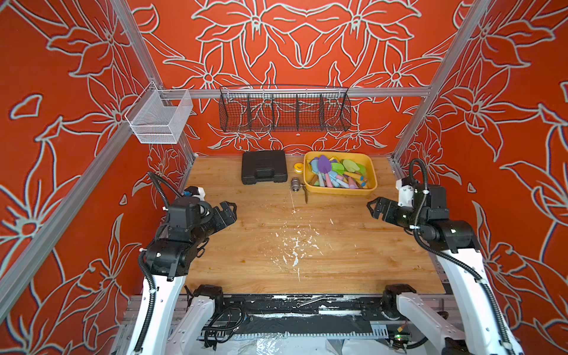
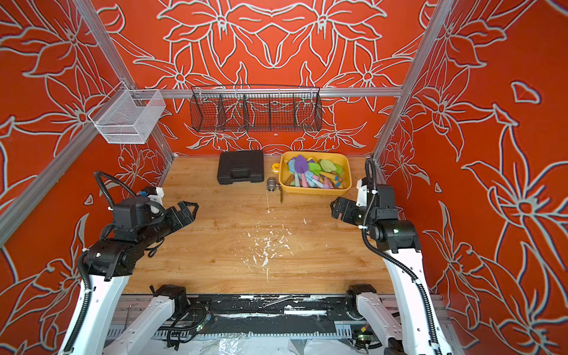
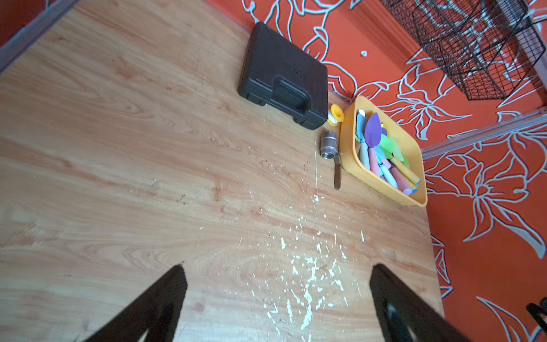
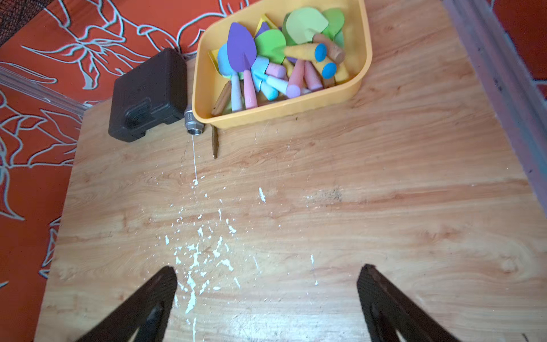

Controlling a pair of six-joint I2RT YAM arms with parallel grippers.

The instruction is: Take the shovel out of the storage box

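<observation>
A yellow storage box stands at the back right of the table. Several toy shovels lie jumbled in it; a purple shovel with a pink handle leans up on its left side, and a light green shovel lies on the right. Over the table's left side my left gripper is open and empty, well away from the box. My right gripper is also open and empty, near the table's right side, in front of the box's right end. Lower shovels in the pile are partly hidden.
A black case lies left of the box. Between them are a yellow roll, a metal cylinder and a thin brown stick. Wire baskets hang on the back wall. The table's middle and front are clear, with white scuffs.
</observation>
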